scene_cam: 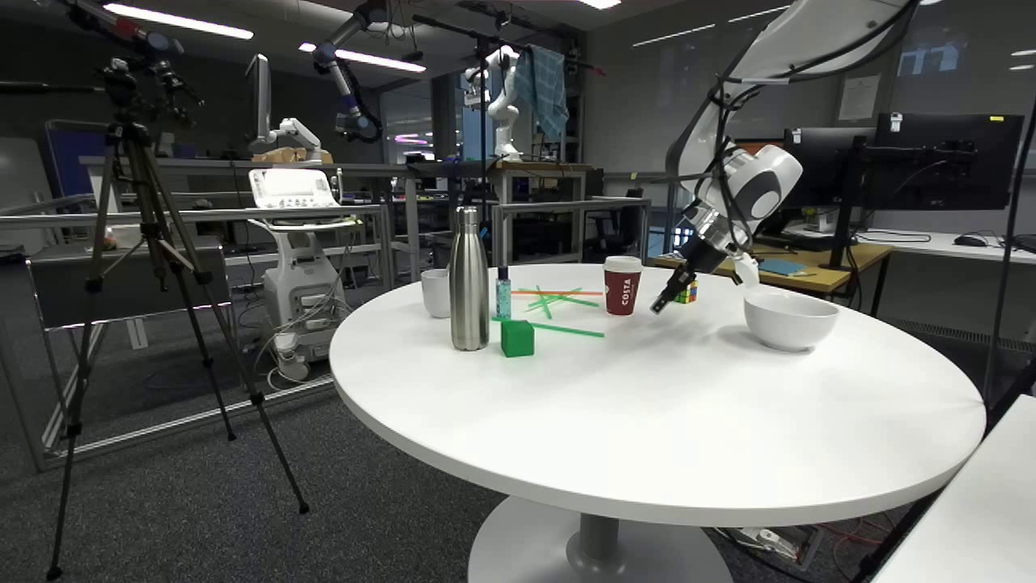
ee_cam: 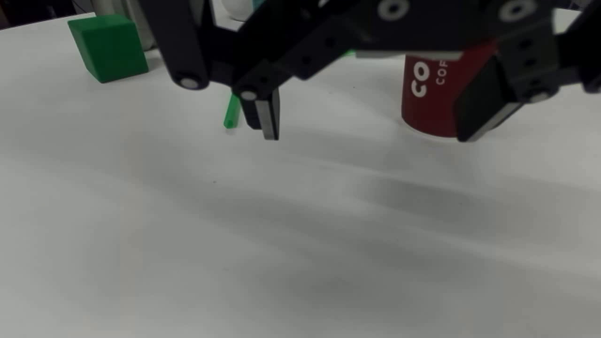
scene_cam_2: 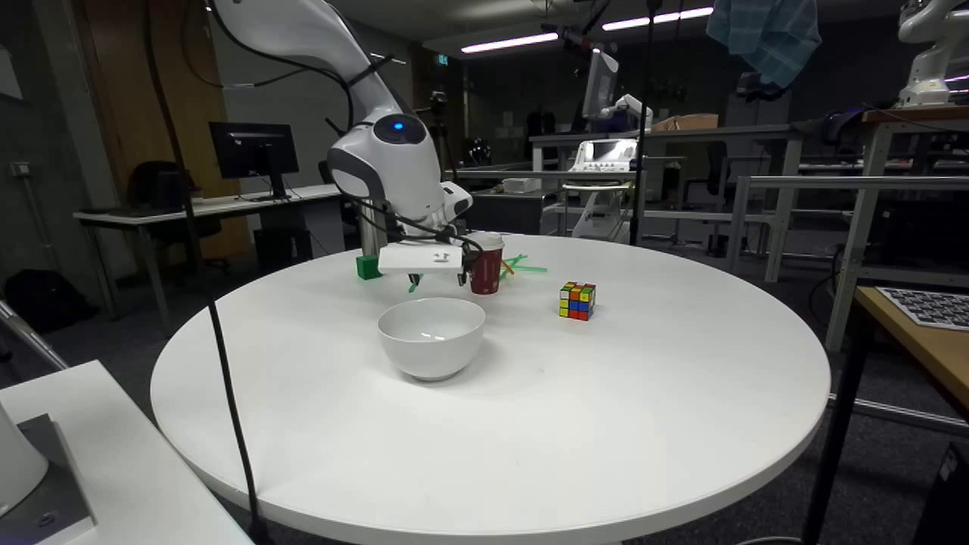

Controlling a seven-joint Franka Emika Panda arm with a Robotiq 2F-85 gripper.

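My gripper is open above the white table (scene_cam: pixel 670 418), nothing between its fingers. In the wrist view, the dark red Costa cup (ee_cam: pixel 431 104) stands partly behind the right-hand finger (ee_cam: pixel 490 104). The left-hand finger (ee_cam: pixel 267 115) is close to the end of a green stick (ee_cam: pixel 231 112) in that view. Exterior view 1 has the gripper (scene_cam: pixel 660 306) to the right of the lidded cup (scene_cam: pixel 622 287), apart from it. A white bowl (scene_cam_2: pixel 431 337) sits on the near side of the arm in exterior view 2. A green cube (scene_cam: pixel 517 338) lies further left.
A steel bottle (scene_cam: pixel 470 282), a small blue bottle (scene_cam: pixel 503 295) and a white mug (scene_cam: pixel 436 293) stand at the left. Several green sticks (scene_cam: pixel 573 331) and an orange one lie mid-table. A puzzle cube (scene_cam_2: pixel 577 301) sits beyond the bowl. The table's front is clear.
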